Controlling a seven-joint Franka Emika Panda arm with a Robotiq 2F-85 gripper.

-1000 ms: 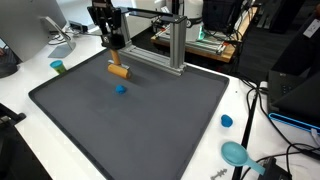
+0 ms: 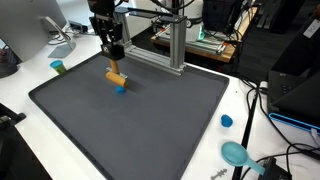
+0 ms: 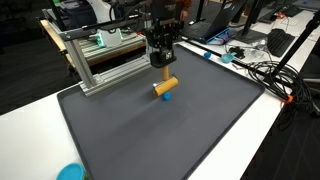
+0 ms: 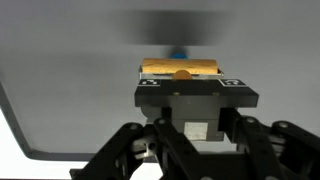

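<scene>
A wooden mallet hangs below my gripper [image 2: 113, 50], which is shut on its upright handle [image 3: 165, 74]. Its orange-tan cylindrical head [image 2: 116, 80] lies crosswise, close over the grey mat. Just beside and partly under the head is a small blue piece [image 3: 167, 97]; whether the two touch, I cannot tell. In the wrist view the mallet head [image 4: 178, 66] spans the area beyond my fingers [image 4: 150, 84], with the blue piece [image 4: 179, 51] peeking out past its far side.
The grey mat [image 2: 160, 115] is mostly bare in front. Behind the gripper stands a metal rail frame [image 3: 115, 74]. Outside the mat are a blue-topped green cup [image 2: 58, 67], a small blue object [image 2: 226, 121] and a light blue scoop [image 2: 237, 154].
The gripper and mallet have shifted toward the blue piece, slightly left and nearer in exterior view 1. The head now sits right by it instead of farther back.
</scene>
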